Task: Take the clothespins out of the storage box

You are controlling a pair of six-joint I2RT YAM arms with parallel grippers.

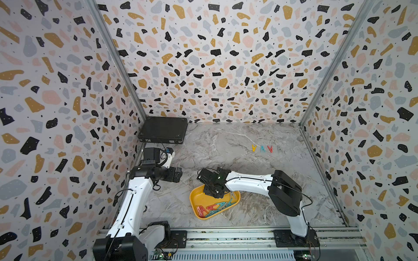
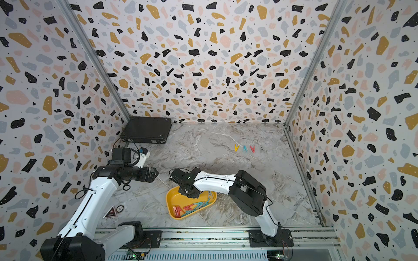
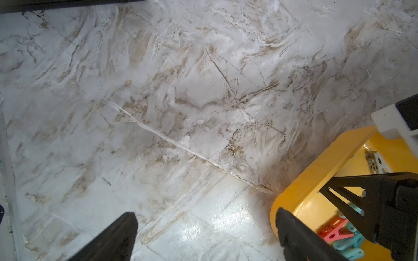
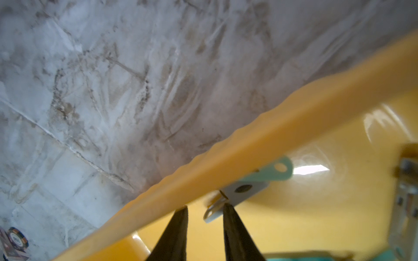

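Observation:
The yellow storage box [image 1: 192, 203] stands near the table's front edge. Inside lie several clothespins, among them a red one [image 1: 201, 211] and teal ones. My right gripper is low in the box by its back wall, its narrow black fingers a little apart. A pale green clothespin [image 4: 278, 169] leans against that wall, partly behind the rim. Its grey end shows at the gap between the fingertips; whether they touch it, I cannot tell. Off to the left of the box, my left gripper hangs over bare table, wide open and empty.
A yellow [image 1: 253, 148], a blue [image 1: 262, 148] and a red clothespin [image 1: 270, 148] lie in a row at the back right, with a faint grey one beside them. A black case [image 1: 163, 129] sits at the back left. The table's middle is clear.

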